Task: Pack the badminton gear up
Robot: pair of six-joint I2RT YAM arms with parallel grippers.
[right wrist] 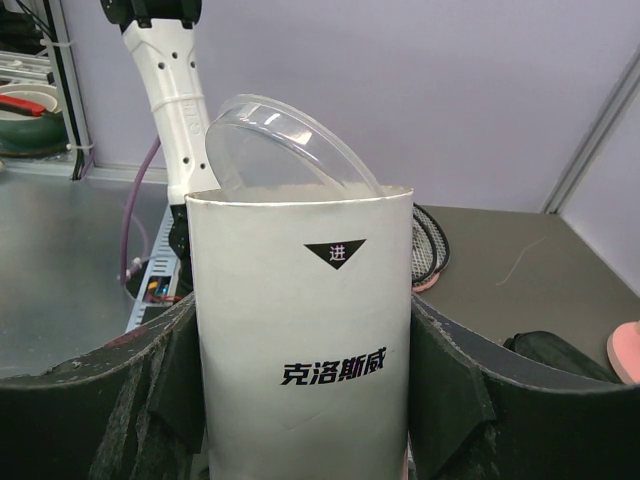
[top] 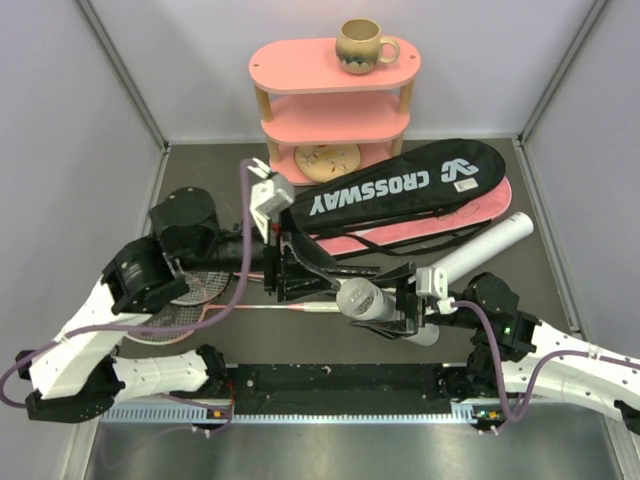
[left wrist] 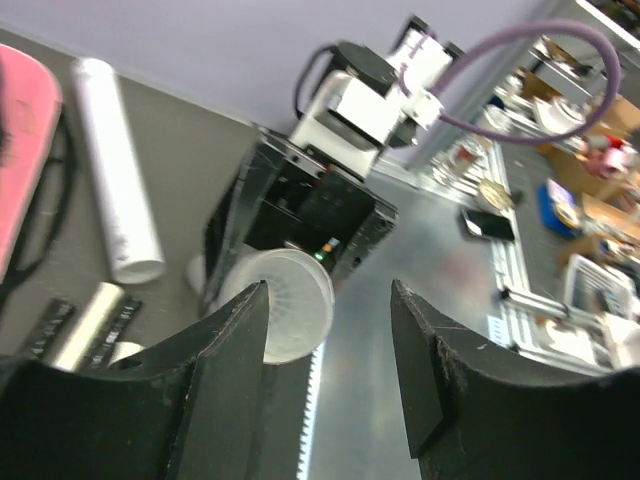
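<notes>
My right gripper (top: pixel 395 300) is shut on the white shuttlecock tube (right wrist: pixel 300 330), whose round mouth faces my left arm. In the right wrist view the clear cap (right wrist: pixel 290 150) leans tilted in that mouth, one side sticking out above the rim and the other sunk inside. The left wrist view shows the tube end (left wrist: pixel 298 320) partly hidden behind one finger. My left gripper stands open, apart from the tube, with nothing between its fingers. From above, its fingers (top: pixel 300 283) are up and left of the tube's mouth.
A black CROSSWAY bag (top: pixel 400 185) lies over a pink one (top: pixel 480 210) at the back. A second white tube (top: pixel 490 248) rests at right. Rackets (top: pixel 165 322) lie at left. A pink shelf (top: pixel 335 65) with a mug (top: pixel 360 45) stands behind.
</notes>
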